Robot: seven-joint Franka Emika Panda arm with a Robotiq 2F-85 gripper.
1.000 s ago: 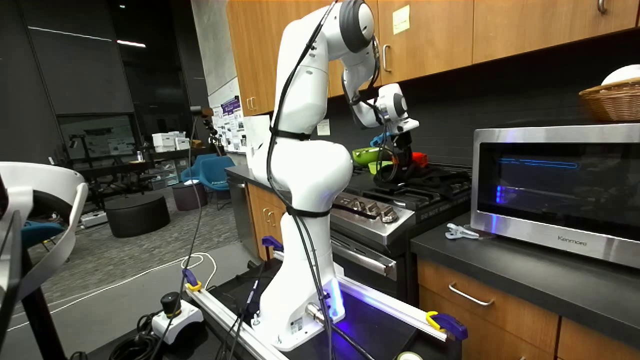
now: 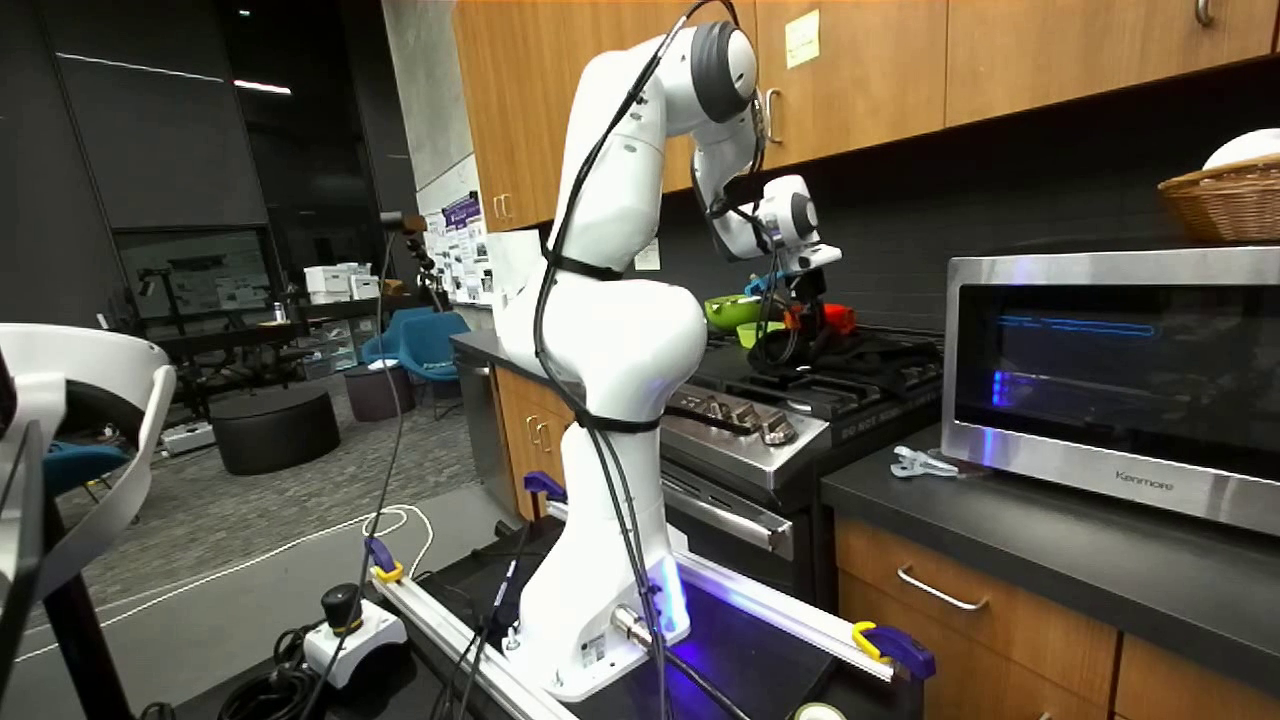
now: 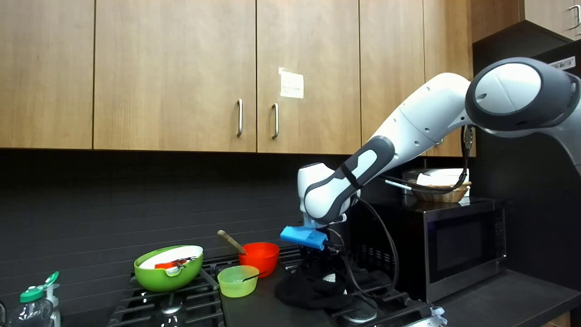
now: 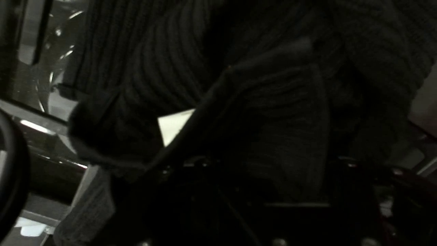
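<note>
A dark ribbed knit cloth (image 4: 164, 69) with a pale tag (image 4: 174, 125) fills most of the wrist view. In exterior view 2 this black cloth (image 3: 305, 289) lies heaped over the right of the stovetop. My gripper (image 3: 320, 259) points down at the heap from right above it, below the blue piece (image 3: 303, 236) on the wrist. Dark gripper parts cross the bottom of the wrist view, against or very near the cloth. Its fingers blend into the black fabric, so their spacing and any cloth between them cannot be made out.
Left of the cloth stand a red pot (image 3: 260, 257) with a wooden-handled utensil, a light green bowl (image 3: 238, 280) and a larger green bowl (image 3: 167, 272) with items inside. The microwave (image 3: 463, 245) closes off the right side. Cabinets (image 3: 305, 65) hang above.
The arm has reached slightly farther out and down, bringing my gripper a little lower over the black cloth. The surroundings look the same.
</note>
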